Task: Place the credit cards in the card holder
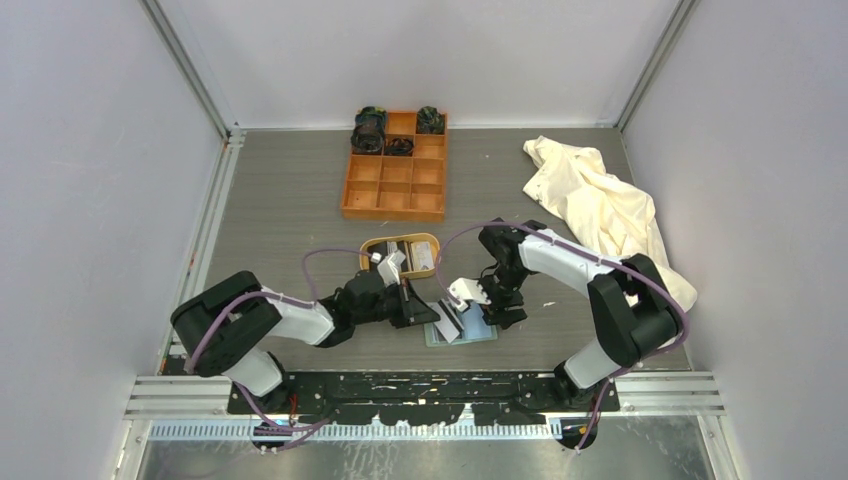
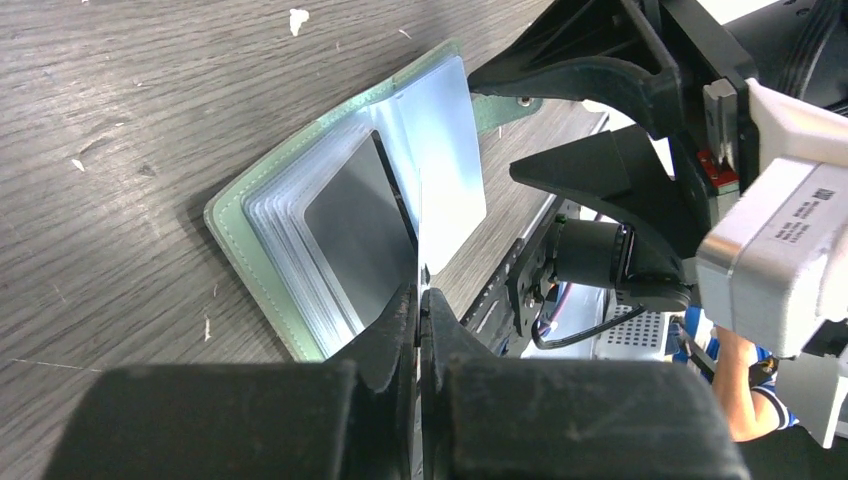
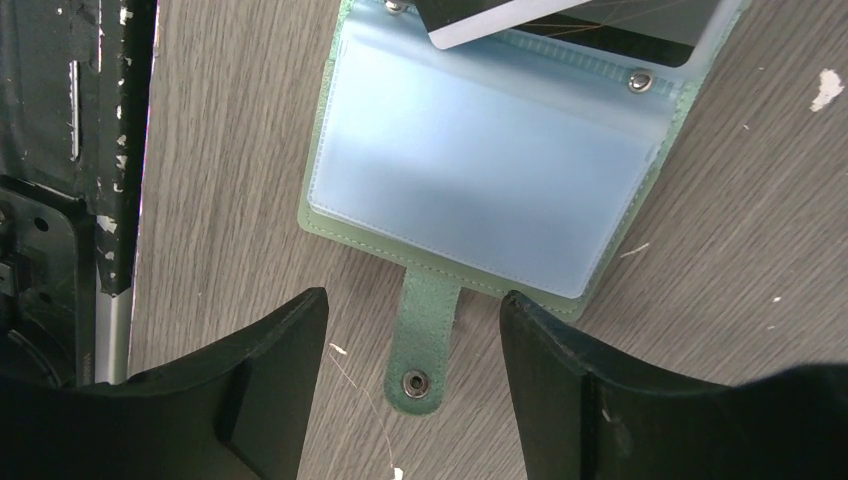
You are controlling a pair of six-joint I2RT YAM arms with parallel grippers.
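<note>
The pale green card holder (image 1: 478, 325) lies open at the front centre of the table, with clear sleeves and dark cards inside. My left gripper is shut over it, a thin white card (image 2: 421, 225) seen edge-on at its fingertips. In the top view that card (image 1: 446, 322) is tilted above the holder. My right gripper stands part open at the holder's strap end (image 3: 418, 375), nothing between its fingers.
A tan tray (image 1: 432, 268) with more cards sits behind the arms. An orange compartment box (image 1: 395, 197) stands at the back, and a cream cloth (image 1: 590, 200) lies at the right. The front table edge is close.
</note>
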